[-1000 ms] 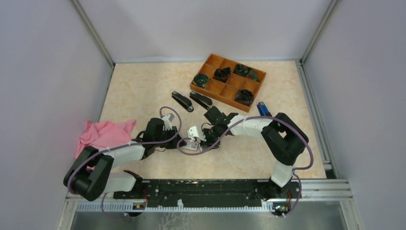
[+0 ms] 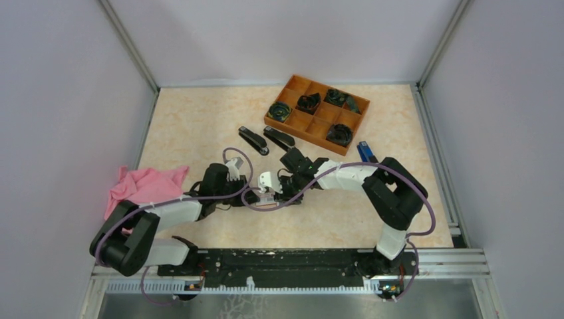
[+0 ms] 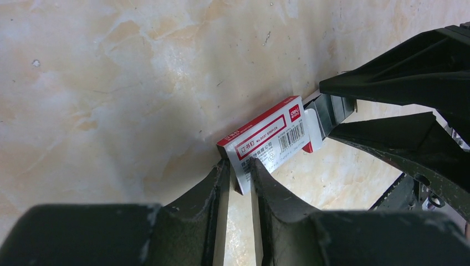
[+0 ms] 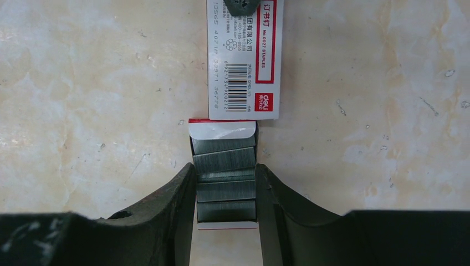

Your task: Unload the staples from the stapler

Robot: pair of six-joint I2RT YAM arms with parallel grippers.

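A white-and-red Deli staples box [image 3: 269, 138] [image 4: 244, 83] lies on the table between my grippers. In the left wrist view, my left gripper is at the box's near end, fingertips close together on it; their exact opening is hard to tell. In the right wrist view, my right gripper is shut on the inner tray of staple strips [image 4: 224, 194], which is fully out of the box, right by its end, with a white flap showing. Two black staplers [image 2: 253, 139] [image 2: 278, 137] and a blue one [image 2: 366, 151] lie farther back.
A wooden compartment organizer [image 2: 318, 123] with dark items stands at the back. A pink cloth [image 2: 143, 183] lies at the left. The front centre-right of the tabletop [image 2: 339, 222] is clear.
My right gripper has shifted slightly to the left compared with one second ago. The left arm is nearly unchanged.
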